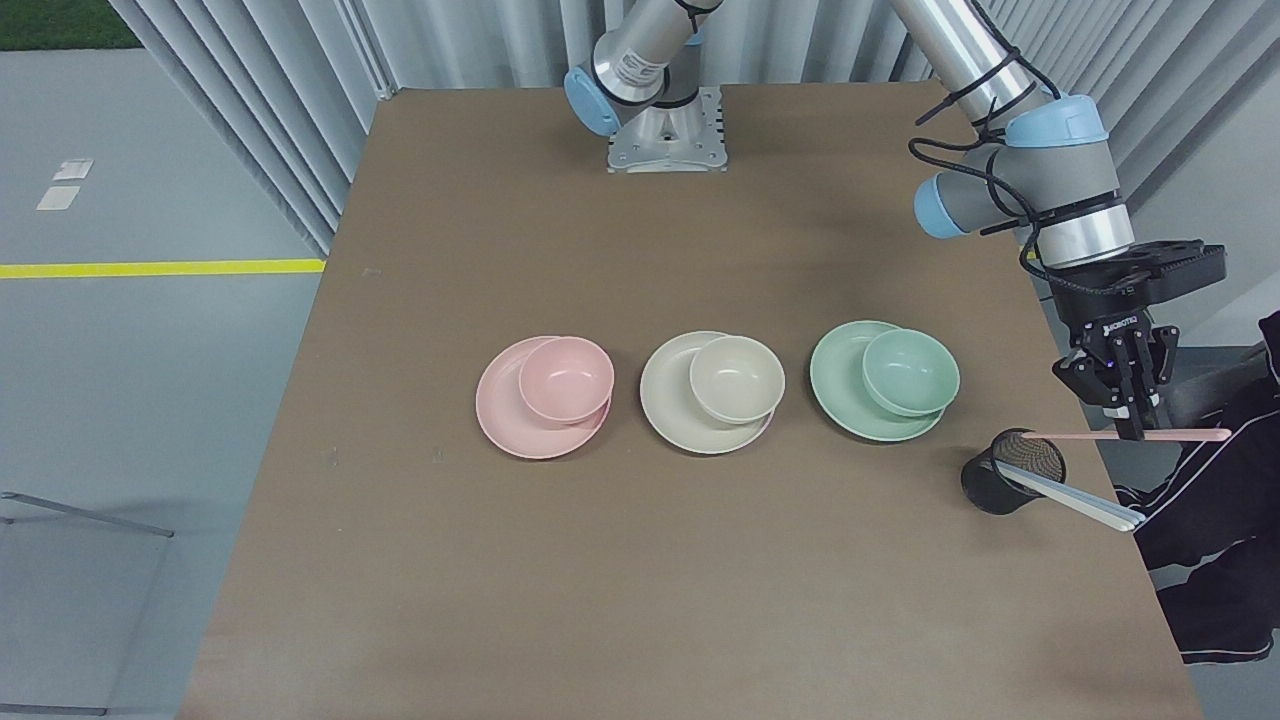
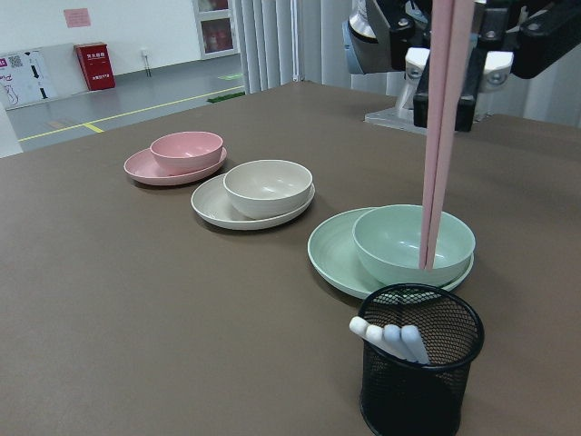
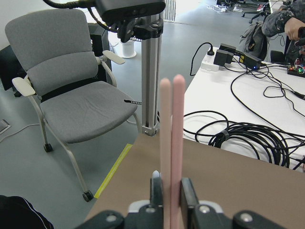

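My gripper (image 1: 1128,420) hangs over the table's right edge, shut on a pair of pink chopsticks (image 2: 440,127) held level in the front view; in the wrist view they rise between the fingers. Below stands a black mesh cup (image 2: 415,391) (image 1: 996,486) holding light-coloured chopsticks (image 1: 1071,494). To its left sit a green bowl (image 1: 909,366) on a green plate (image 1: 840,396), a white bowl (image 1: 737,378) on a white plate (image 1: 672,420), and a pink bowl (image 1: 565,378) on a pink plate (image 1: 504,426).
The front of the table (image 1: 636,588) and the area behind the dishes are clear. My own arm's base (image 1: 666,150) stands at the back. A chair and a white desk with cables show in the wrist view.
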